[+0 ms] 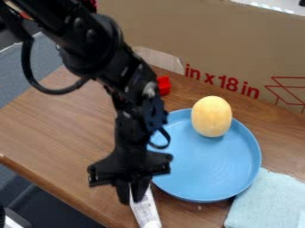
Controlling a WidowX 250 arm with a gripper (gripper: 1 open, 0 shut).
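Note:
My black gripper (130, 191) is low at the lower middle, directly over the upper end of a white tube (146, 214) that lies on the wooden table (53, 134) near its front edge. The fingers look drawn together; whether anything is between them is hard to tell. Right of the gripper is a blue plate (220, 174), and a yellow oval object (211, 117) rests on its back part.
A pale blue cloth (267, 205) lies at the front right. A red object (163, 85) stands behind the arm, before a cardboard box wall (244, 58). The table's left part is clear.

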